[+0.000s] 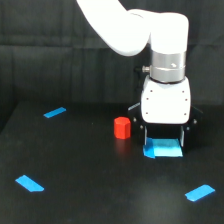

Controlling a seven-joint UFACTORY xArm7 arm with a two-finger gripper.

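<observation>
My white arm reaches down from the top, and its dark gripper points at the table on the right side of the camera view. Its two fingers stand apart, one at each side of a bright blue piece. The blue piece spans about the whole gap; whether the fingers touch it cannot be made out against the dark background. A small red block sits upright on the table just left of the gripper, apart from it.
Blue strips lie flat on the black table: one at the back left, one at the front left and one at the front right. The table's front middle is clear. A dark curtain hangs behind.
</observation>
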